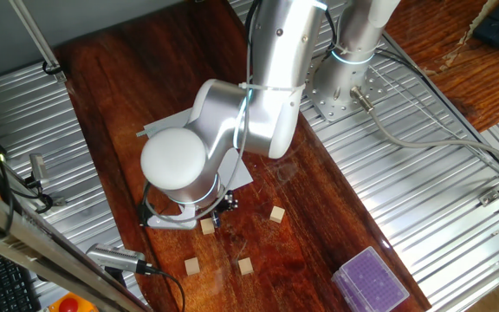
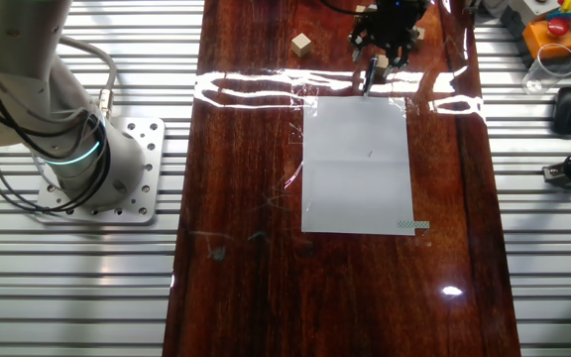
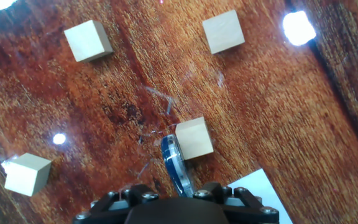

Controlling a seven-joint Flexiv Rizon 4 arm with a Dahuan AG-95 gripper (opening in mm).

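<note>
A slim blue-and-clear marker (image 3: 174,163) juts forward from my gripper, which appears shut on it; the dark gripper parts hide its rear end. Right beside the marker is a light wooden cube (image 3: 194,138), and I cannot tell whether the two touch. Three more wooden cubes lie apart on the table: one at upper left (image 3: 89,42), one at upper right (image 3: 223,32) and one at lower left (image 3: 28,174). In exterior view 2 the marker (image 2: 369,77) slants down near the top edge of a white paper sheet (image 2: 355,169).
Clear wood surrounds the spread-out cubes. A purple box (image 1: 372,282) stands at the table's near right edge. On the left, a metal frame with a camera (image 1: 116,258) and its cable borders the table. The arm covers part of the paper in exterior view 1.
</note>
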